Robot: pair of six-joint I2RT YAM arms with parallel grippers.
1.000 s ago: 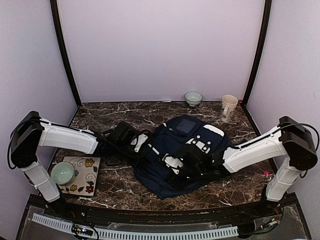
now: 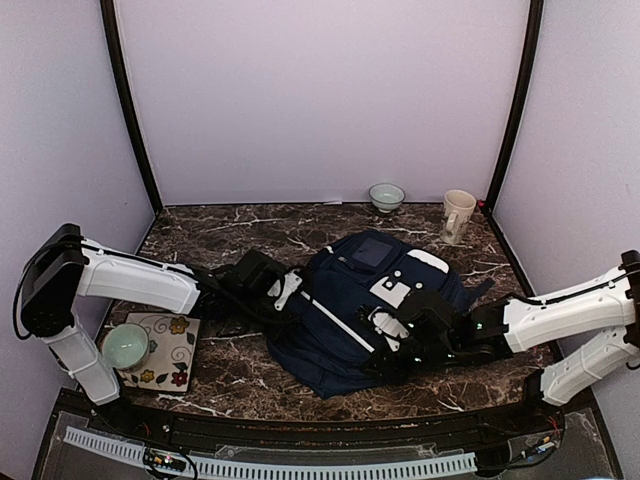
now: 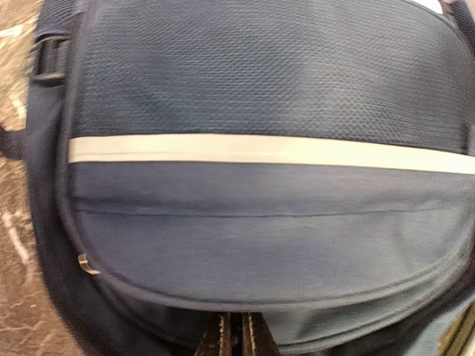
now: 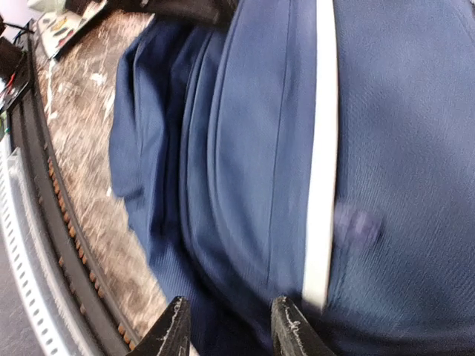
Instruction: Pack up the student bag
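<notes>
A dark blue student bag (image 2: 345,312) with a white stripe lies on its back panel across the middle of the table. My left gripper is shut on a bit of the bag's edge, just below the curved seam of its pocket; exactly what is pinched is too dark to tell. Over the bag's front edge, my right gripper stands part open, its fingers (image 4: 176,330) apart with only blue cloth seen beyond them. From above, the right hand hides part of the bag's lower right side.
On the left a floral board (image 2: 170,345) carries a pale green bowl (image 2: 125,346). Another bowl (image 2: 386,196) and a white mug (image 2: 457,215) stand at the back right. Marbled table is bare behind the left arm and in front of the bag.
My right gripper has moved right along the bag, away from the left one, baring more of the white stripe. The left arm has shifted only slightly; the bag lies about where it was.
</notes>
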